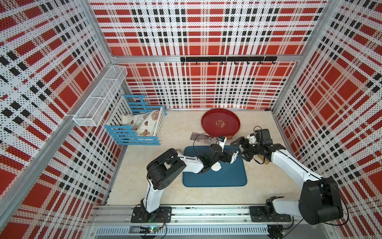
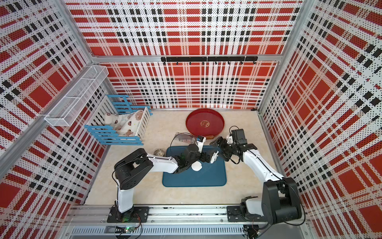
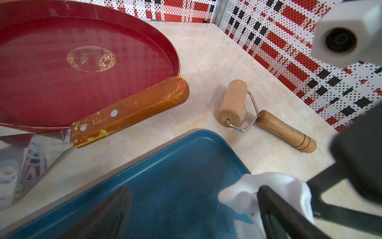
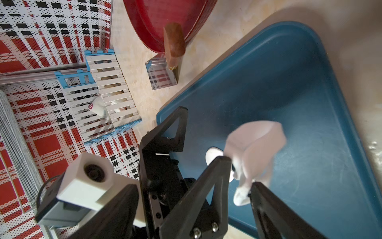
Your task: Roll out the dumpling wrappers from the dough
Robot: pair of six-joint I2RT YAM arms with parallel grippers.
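A crumpled white dough piece [image 3: 270, 191] hangs on the right finger of my left gripper, which is open. In the right wrist view the same folded dough [image 4: 256, 149] lies along that finger, close to the right finger of my own open right gripper; whether it touches there I cannot tell. Another flat white dough piece [image 1: 216, 166] rests on the blue tray [image 1: 214, 179], partly behind the left gripper. The wooden rolling pin [image 3: 234, 101] lies on the table beyond the tray's right corner, mostly hidden by the right arm in the top views.
A scraper with a wooden handle [image 3: 135, 111] lies behind the tray, by the round red tray [image 3: 95, 91]. A small bowl [image 2: 159, 152] stands left of the blue tray. The toy crib [image 1: 137, 121] sits back left. The tray's front half is clear.
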